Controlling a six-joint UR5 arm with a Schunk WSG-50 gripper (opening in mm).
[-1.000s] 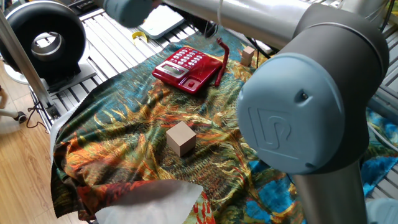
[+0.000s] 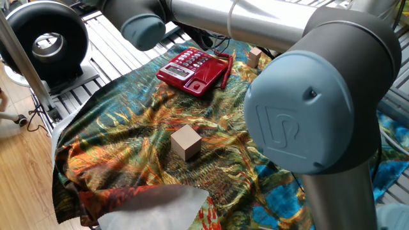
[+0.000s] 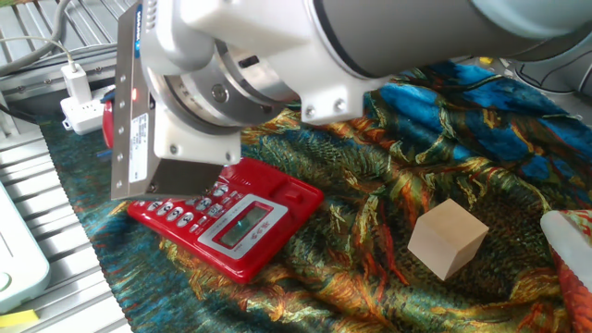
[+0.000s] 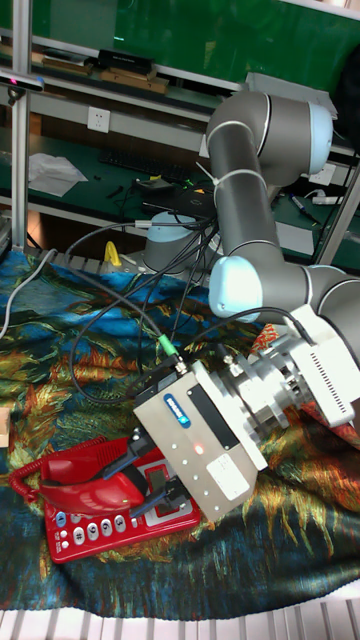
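Observation:
A red telephone base (image 2: 193,71) with white keys lies on the patterned cloth, its cradle side bare in exterior view 1. In exterior view 3 the red handset (image 4: 94,495) hangs over the base, tilted, held across by the two dark fingers (image 4: 170,494) of my gripper (image 4: 121,493). Its coiled cord (image 2: 227,71) runs at the base's right side. Exterior view 2 shows the metal gripper body above the base's keys, with only a red bit of handset (image 3: 108,125) past its edge; the fingertips are hidden there. Whether the handset touches the base I cannot tell.
One wooden cube (image 2: 186,142) sits on the cloth in front of the phone, and another small block (image 2: 254,57) is behind it to the right. A black round device (image 2: 45,41) stands at the left. Open cloth lies around the cube.
In exterior view 1 the arm's far joint has moved down and right, toward the phone. The coiled cord's upper end has dropped lower. Base and cubes have not moved.

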